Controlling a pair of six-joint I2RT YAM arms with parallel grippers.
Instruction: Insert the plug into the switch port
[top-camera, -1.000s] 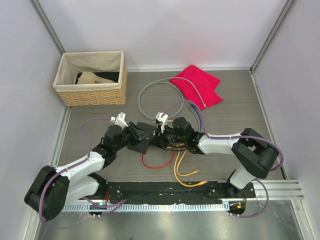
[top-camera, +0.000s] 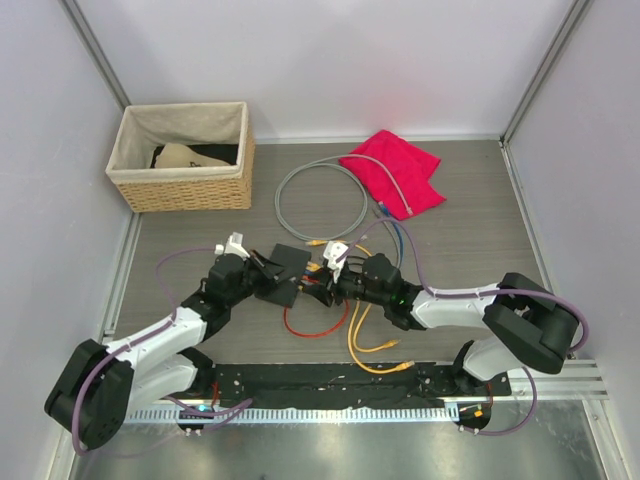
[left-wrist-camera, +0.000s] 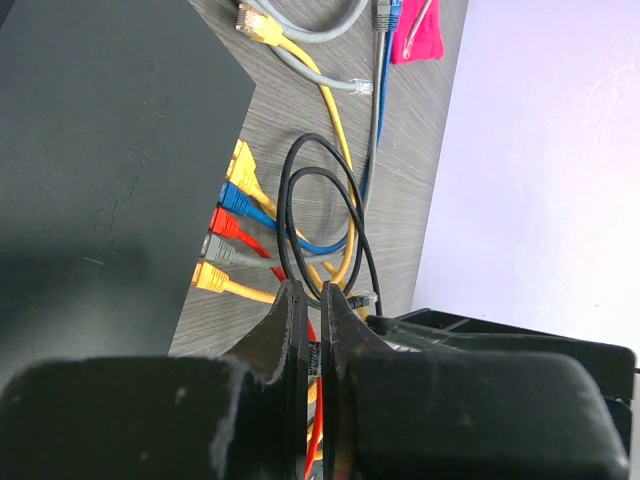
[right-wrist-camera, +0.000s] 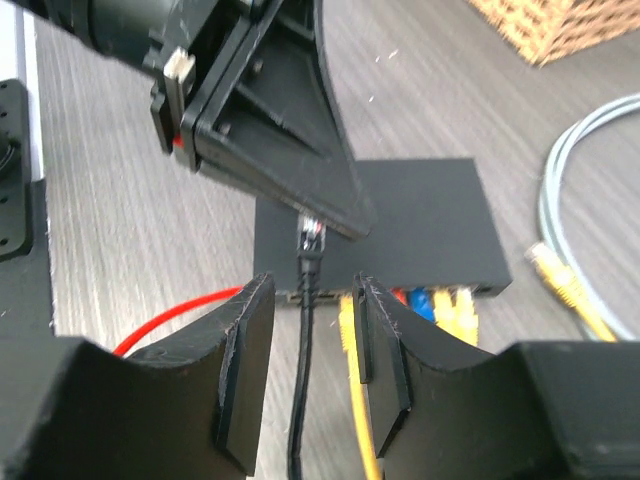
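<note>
The black switch box (top-camera: 286, 262) lies mid-table, with yellow (left-wrist-camera: 212, 277), blue (left-wrist-camera: 236, 200), red (left-wrist-camera: 225, 223) and grey plugs along its right edge in the left wrist view. My left gripper is shut on a black cable's plug (right-wrist-camera: 310, 250) over the box's port edge; the cable hangs down from it. My right gripper stands open just right of that, the black cable running between its fingers in its wrist view, apparently not gripped. Whether the plug is in a port cannot be told.
A wicker basket (top-camera: 180, 190) stands at the back left, a red cloth (top-camera: 390, 170) at the back right. Loose grey and yellow cables (top-camera: 380, 366) lie around the box; the front left of the table is fairly clear.
The right arm has moved slightly right and toward the front. The left arm has shifted slightly, still at the box.
</note>
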